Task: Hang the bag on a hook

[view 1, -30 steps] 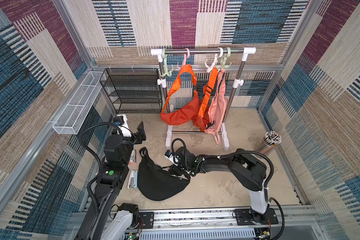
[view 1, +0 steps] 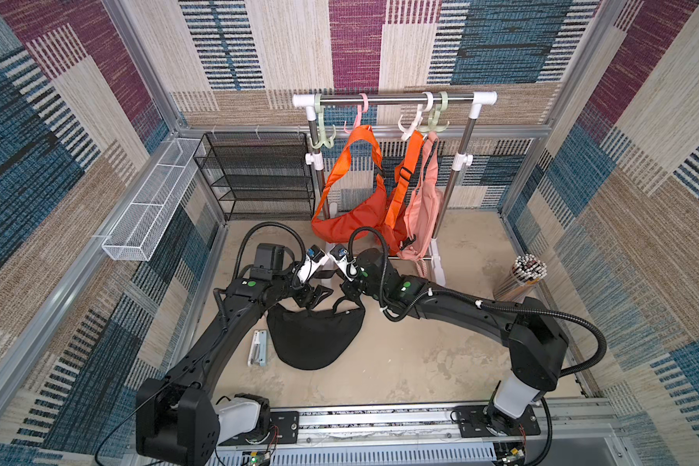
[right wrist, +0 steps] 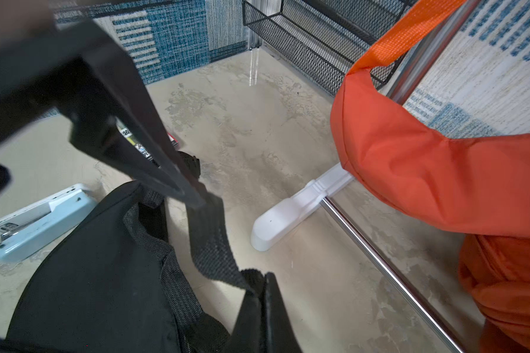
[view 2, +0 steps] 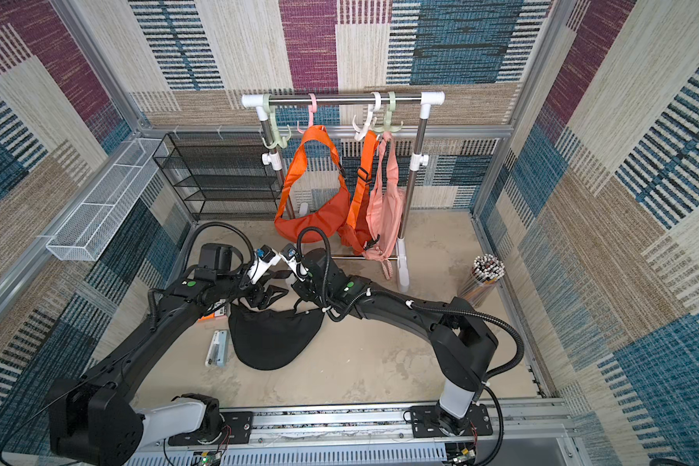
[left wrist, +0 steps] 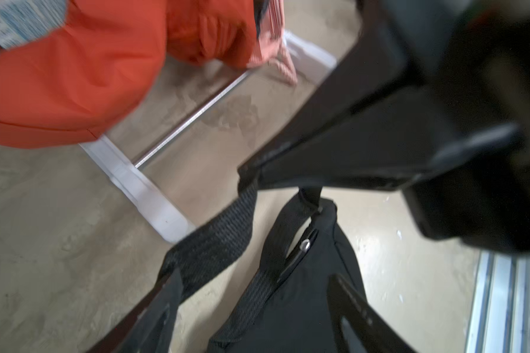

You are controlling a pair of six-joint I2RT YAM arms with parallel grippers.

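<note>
The black bag (view 1: 314, 341) droops below both grippers near the middle of the work area. My right gripper is shut on its dark webbing strap (right wrist: 213, 238). From there the strap slants to the left gripper's fingers. In the left wrist view, my left gripper has its fingers (left wrist: 153, 317) spread apart, and the strap (left wrist: 215, 250) reaches the left-hand one. Whether it lies between them I cannot tell. A second piece of strap and the bag's zipper edge show lower down. Green hooks (view 1: 322, 133), a pink hook (view 1: 357, 116) and a white hook (view 1: 413, 122) hang on the rack bar (view 1: 396, 99).
Two orange bags (view 1: 357, 221) and a pink bag (view 1: 421, 213) hang on the rack, close behind the grippers. A stapler (view 1: 258, 348) lies left of the black bag. Pens in a holder (view 1: 520, 275) stand right. The floor at front right is clear.
My left gripper has swung right and forward to the strap beside the right gripper. The right arm has moved up and away from the front, drawing the strap along and lifting the bag's top.
</note>
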